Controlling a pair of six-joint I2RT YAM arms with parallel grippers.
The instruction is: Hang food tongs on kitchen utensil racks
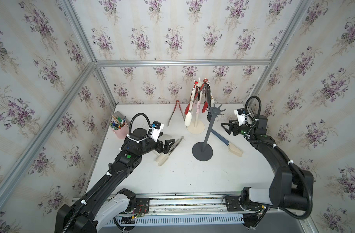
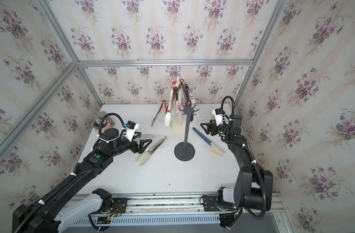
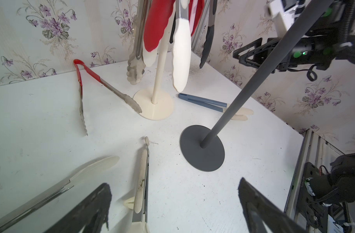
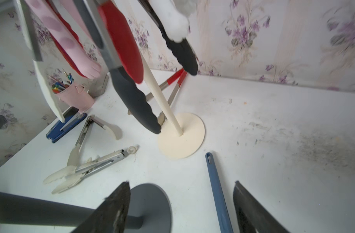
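An empty dark grey rack [image 1: 202,151] stands at centre, its hooked top up high. Behind it a cream rack [image 1: 195,126] carries several tongs [image 2: 170,101]. On the table lie blue-handled tongs [image 1: 220,136] at right, red-handled tongs [image 2: 163,104] at back, and cream-tipped steel tongs [image 3: 141,178] left of the grey rack. My left gripper [image 1: 168,144] is open above the steel tongs, with nothing between its fingers. My right gripper [image 1: 226,127] is open at the right, over the upper part of the blue tongs.
A pink cup of pens [image 1: 120,130] and a blue stapler [image 4: 67,126] sit at the left back. The front middle of the table is clear.
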